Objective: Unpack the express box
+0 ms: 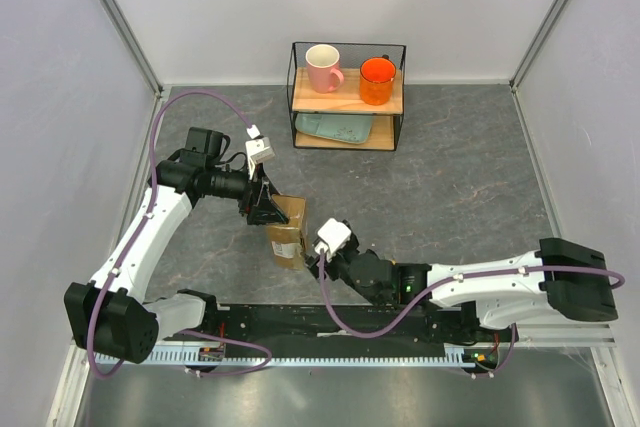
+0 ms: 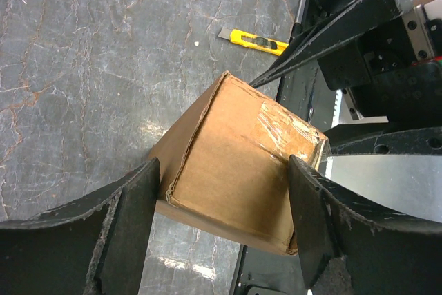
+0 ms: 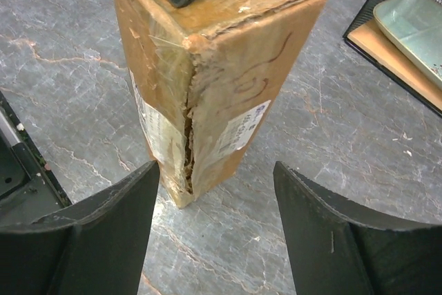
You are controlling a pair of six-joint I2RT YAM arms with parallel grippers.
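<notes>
The brown cardboard box stands on the grey table with a torn, taped edge and white labels facing my right gripper. At its top is my left gripper. In the left wrist view its fingers are apart, one at the box's edge and the other overlapping the top; whether they squeeze it cannot be told. My right gripper is open just in front of the box, nothing between its fingers. A yellow box cutter lies near the table's front, hidden by the right arm in the top view.
A two-level rack stands at the back, with a pink mug and an orange mug above a pale green dish. To the right, the table is clear behind the right arm.
</notes>
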